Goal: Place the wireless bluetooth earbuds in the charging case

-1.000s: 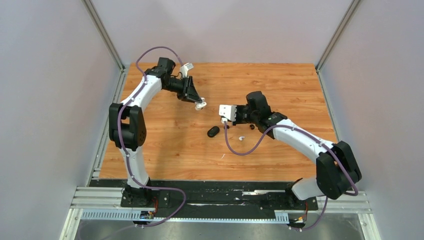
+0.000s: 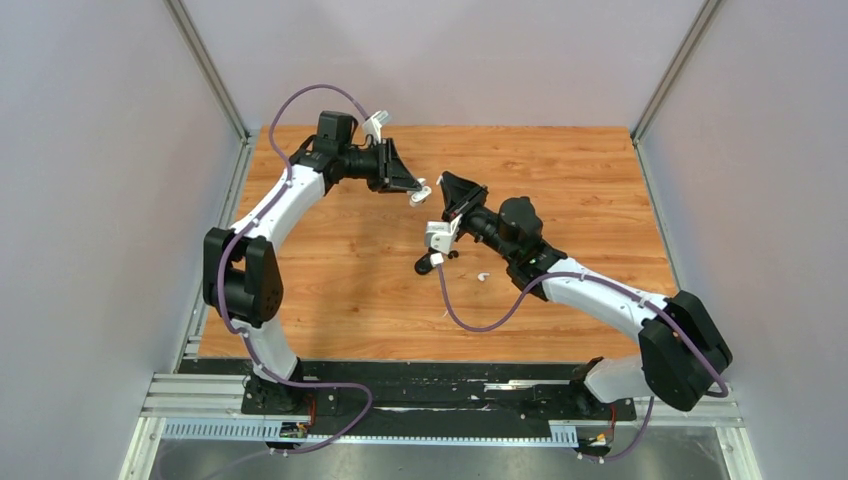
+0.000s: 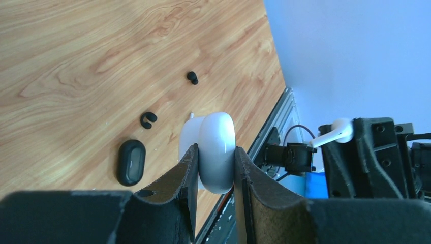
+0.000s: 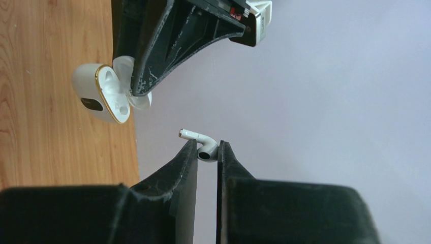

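My left gripper is closed on the lid of the white charging case point(image 4: 90, 94). The case hangs in the air, lid swung back, its empty-looking wells and gold-edged opening facing the right wrist camera. My right gripper is shut on a white earbud point(image 4: 205, 144), gripping it by the head; its stem points left toward the case. Case and earbud are apart, with a short gap between the two grippers in the top view. Another white earbud point(image 2: 483, 276) lies on the table beneath the right arm.
A black case point(image 3: 131, 162) lies on the wooden table point(image 2: 330, 290). Near it are two black earbuds, one curled earbud point(image 3: 148, 120) and another earbud point(image 3: 192, 77) farther off. The right arm's purple hose point(image 2: 470, 328) loops over the table. The table's far right is clear.
The right gripper has risen and swung up and left, now pointing at the case with the earbud. The left gripper has moved right and slightly up with the case.
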